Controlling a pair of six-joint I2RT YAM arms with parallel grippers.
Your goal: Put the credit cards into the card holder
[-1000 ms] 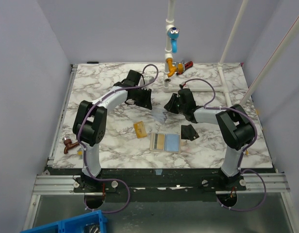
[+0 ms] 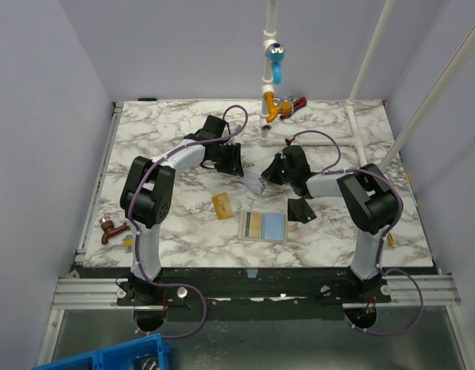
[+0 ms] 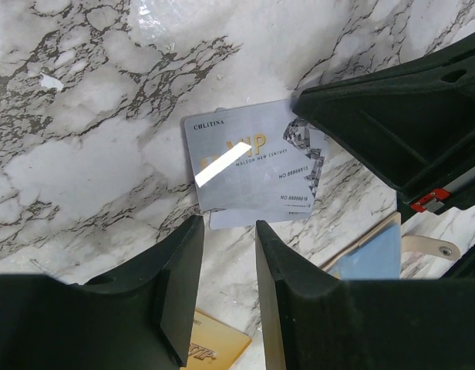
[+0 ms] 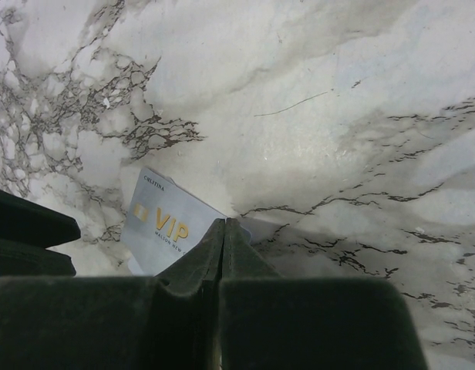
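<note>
Silver VIP cards [image 3: 245, 185], overlapping, lie flat on the marble between my two grippers. My left gripper hangs just beside them, its fingertips parted with nothing between them. My right gripper is shut at the cards' edge, nothing showing between its fingers; its black body is at top right of the left wrist view. A gold card [image 2: 222, 206] lies nearer the front. The open card holder [image 2: 274, 227], tan and blue inside, lies front centre. A dark item [image 2: 299, 210] lies right of it.
White pipes with valves [image 2: 272, 104] stand behind the grippers. A brown tap [image 2: 112, 230] lies at the front left. The front of the table is mostly clear around the holder.
Both grippers have shifted slightly in the top view, the right one toward the cards; the silver cards look nearly unmoved.
</note>
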